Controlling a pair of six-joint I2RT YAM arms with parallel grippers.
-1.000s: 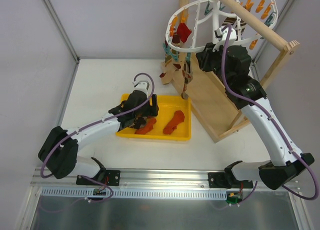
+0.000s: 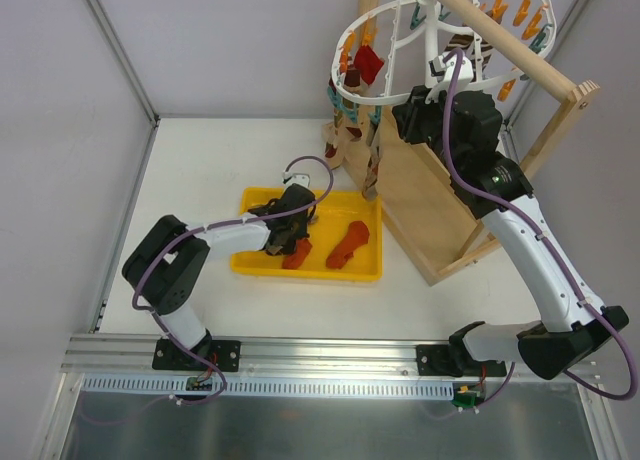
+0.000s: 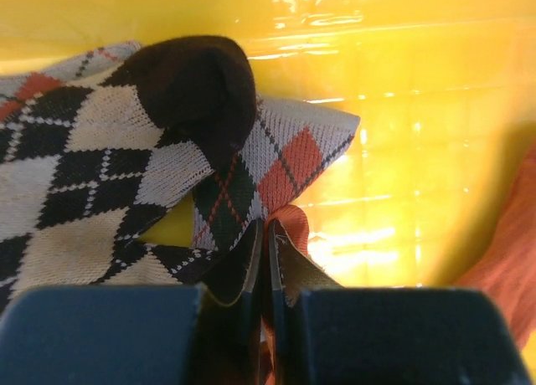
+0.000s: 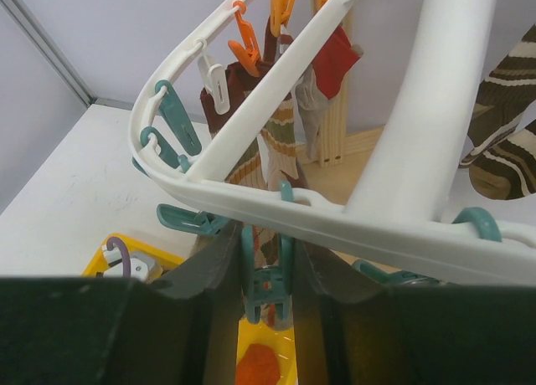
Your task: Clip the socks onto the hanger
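My left gripper is down in the yellow basket (image 2: 376, 270), fingers closed at the top edge of an orange sock (image 3: 291, 228). Beside it lie black-grey argyle socks (image 3: 84, 176) and a grey-red argyle piece (image 3: 285, 163); another orange sock (image 2: 348, 245) lies to the right. My right gripper is up at the hanger's white ring (image 2: 337, 85), shut on a teal clip (image 4: 268, 289). Socks (image 4: 276, 134) hang from the ring's clips.
The wooden hanger stand (image 2: 420, 210) occupies the right, under and around the ring. The white table (image 2: 185, 160) is clear at the back left.
My left arm has reached down into the basket, its gripper closing low at the orange sock. My right arm has stayed still.
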